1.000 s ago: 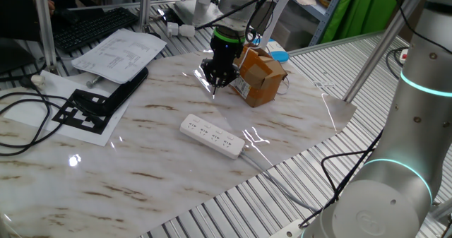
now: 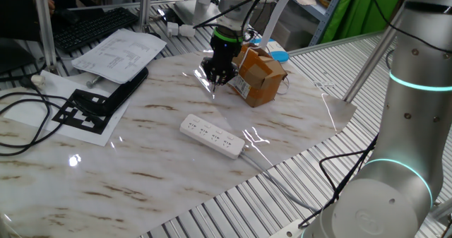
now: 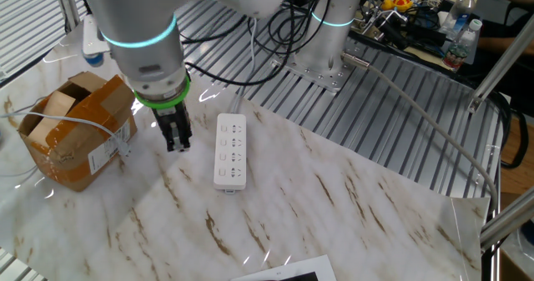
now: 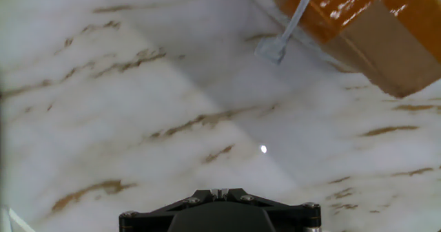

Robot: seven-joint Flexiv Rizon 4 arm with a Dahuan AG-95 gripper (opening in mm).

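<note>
My gripper hangs above the marble-patterned table, beside the cardboard box. Its black fingertips meet in the wrist view, shut with nothing visible between them. A white power strip lies flat on the table, to the right of the gripper in exterior view 2 and apart from it. The open cardboard box with orange tape stands on the other side. A white cable crosses the box, and its plug-like end shows beside the box in the wrist view.
In exterior view 1, a grey cord runs from the strip over the ribbed metal surface. Papers, a black-and-white marker sheet and black cables occupy the left side. Bare table stretches across the front.
The arm has shifted only slightly since about a second ago. The box and power strip have stayed in place.
</note>
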